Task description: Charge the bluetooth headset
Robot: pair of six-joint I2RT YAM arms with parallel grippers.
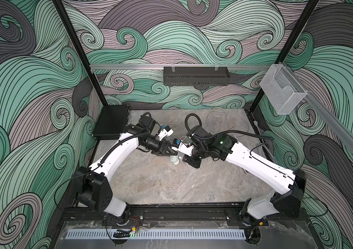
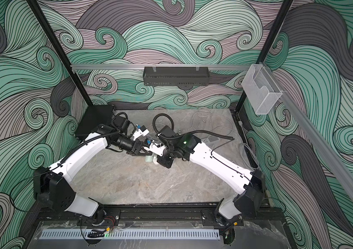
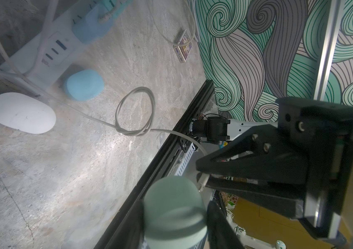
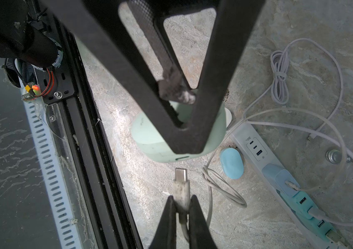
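The pale green headset case (image 4: 155, 145) is off the table, and my left gripper is shut on it, one finger on each side. In the right wrist view, a black left finger (image 4: 188, 141) covers much of the case; the small port (image 4: 182, 157) shows on its lower edge. Facing that port is the metal tip of the cable plug (image 4: 181, 188), with a narrow gap between them in this view. The plug's body sits between the fingertips of my right gripper, which is part open and moving. Both grippers meet over mid-table (image 1: 176, 153).
A white power strip (image 4: 259, 153) with plugs and cables lies on the table. Near it are a blue case (image 4: 231, 163) and a white case (image 3: 22, 112). The plug's grey cable (image 3: 137, 130) loops loosely over the table. The front of the table is clear.
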